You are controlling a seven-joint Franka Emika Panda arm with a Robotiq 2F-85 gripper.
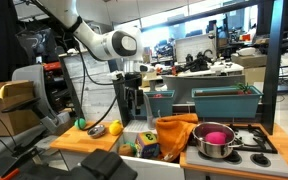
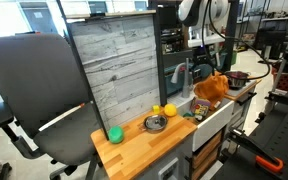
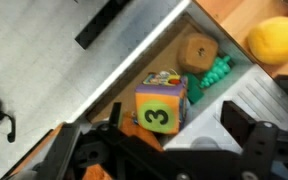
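My gripper is open, with its dark fingers spread and nothing held between them. Below it in the wrist view lies a colourful block [image 3: 160, 110] with an orange face marked 3, inside an open drawer. From exterior view 1, the gripper [image 1: 134, 104] hangs above the drawer, left of the block [image 1: 151, 146]. A brown rounded item [image 3: 197, 51] and a green toy [image 3: 214, 72] lie beside the block. Orange cloth [image 1: 176, 132] drapes over the counter edge by the drawer.
A steel pot [image 1: 215, 144] with something pink inside stands on the stove at right. On the wooden counter at left are a yellow round item [image 1: 115, 128], a metal bowl [image 2: 155, 123] and a green item [image 2: 115, 134]. Blue-grey bins [image 1: 226, 105] stand behind.
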